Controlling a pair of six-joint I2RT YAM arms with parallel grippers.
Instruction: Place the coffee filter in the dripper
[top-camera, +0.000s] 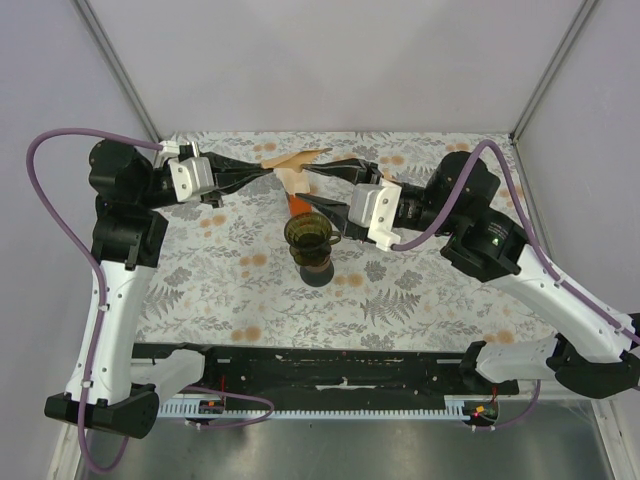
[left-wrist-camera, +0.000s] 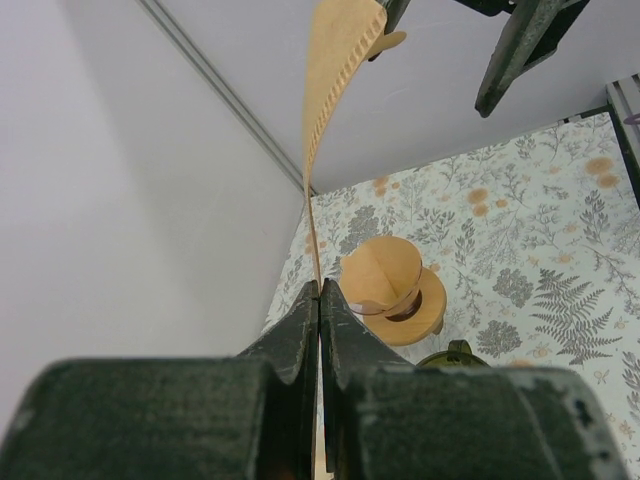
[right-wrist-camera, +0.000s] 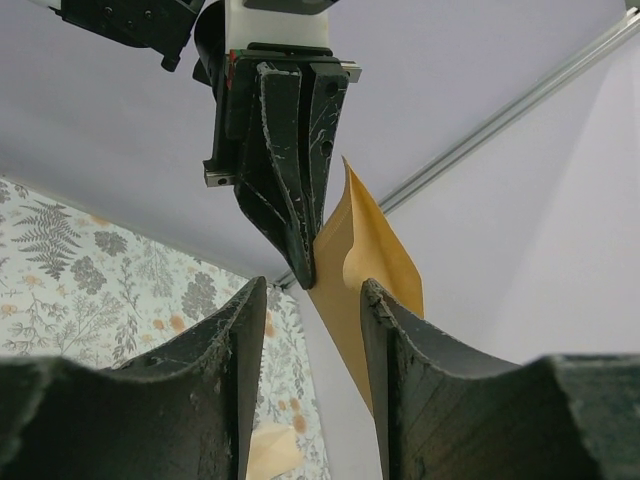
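An orange-tan paper filter (top-camera: 296, 160) is held up by my left gripper (top-camera: 266, 169), shut on its edge; in the left wrist view the thin sheet (left-wrist-camera: 330, 70) rises from between the closed fingertips. My right gripper (top-camera: 321, 180) is open around the other side of that filter, which shows between its fingers in the right wrist view (right-wrist-camera: 350, 280). Below, the dark olive glass dripper (top-camera: 308, 236) stands on a dark base, with a handle to the right.
An orange box (top-camera: 298, 206) stands behind the dripper. A wooden holder (left-wrist-camera: 420, 315) with filters sits on the table, partly hidden by the right arm in the top view. The patterned tabletop (top-camera: 220, 290) is clear at the sides, with walls around it.
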